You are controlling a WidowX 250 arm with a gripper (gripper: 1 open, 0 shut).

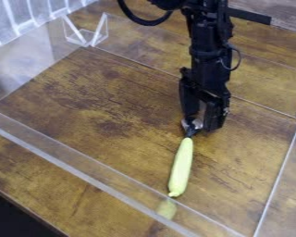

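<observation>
A black robot arm hangs from the top centre, its gripper [195, 118] low over the wooden surface at the right of centre. Just below it a long pale yellow-green object [181, 168] lies lengthwise, its dark upper end at the gripper. The gripper's fingers are dark and blend together, so their opening and any contact with that end cannot be made out.
The wooden surface [77, 102] is clear to the left. Clear plastic walls border it along the bottom left and right. A small white frame [86, 30] stands at the back left.
</observation>
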